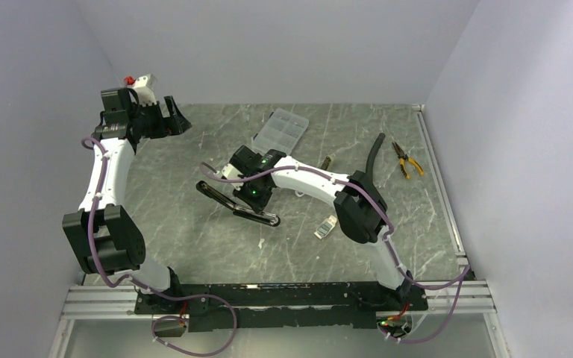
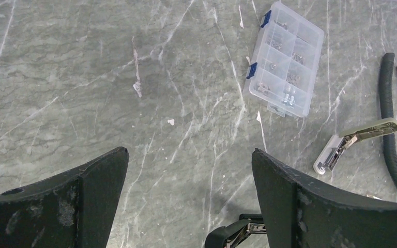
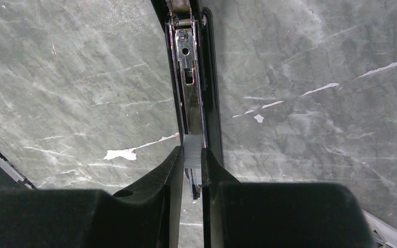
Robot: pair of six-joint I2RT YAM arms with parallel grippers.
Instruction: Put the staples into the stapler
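Observation:
In the top view the black stapler lies opened out on the table. Its long metal magazine shows from above in the right wrist view. My right gripper is shut on a grey strip of staples, which lines up lengthwise with the magazine near its end. Whether the strip touches the channel floor cannot be told. Far from the stapler, over the table's left side, my left gripper stands open and empty. A pack of staples lies to the right of the stapler.
A clear compartment box sits at the back. An olive stapler, a dark hose and yellow-handled pliers lie towards the right. Bare table surrounds the black stapler's left and front.

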